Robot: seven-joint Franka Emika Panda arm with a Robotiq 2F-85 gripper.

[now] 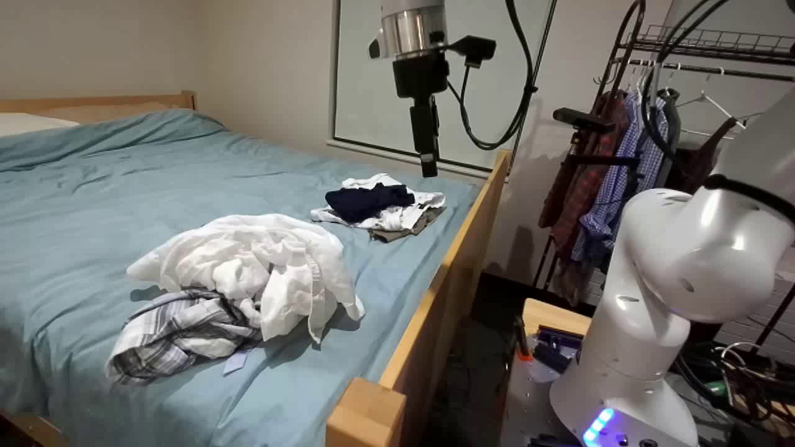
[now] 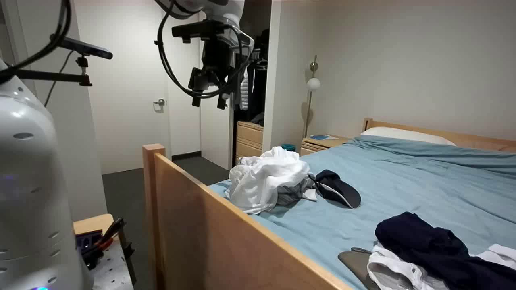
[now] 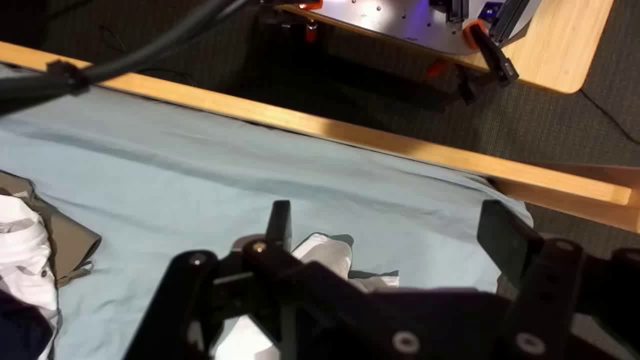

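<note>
High above the bed, my gripper hangs open, its fingers wide apart with nothing between them. In exterior view 2 the gripper (image 2: 209, 102) points down, well clear of the bedding. A heap of white cloth (image 1: 246, 257) lies near the bed's foot, with a grey plaid garment (image 1: 175, 331) under its edge. Beside that heap is a dark cap (image 2: 337, 188). The other pile holds a navy garment (image 2: 435, 249) on white clothing (image 1: 402, 216) and an olive-brown item (image 2: 356, 266). In the wrist view the gripper body hides most of the white heap (image 3: 327, 252).
The bed's wooden footboard (image 1: 447, 287) stands between the mattress and the robot's table (image 2: 116, 261). A clothes rack (image 1: 611, 149) is behind the arm. Cables (image 2: 167, 63) loop beside the gripper. Open blue bedcover (image 2: 435, 174) spreads toward the headboard.
</note>
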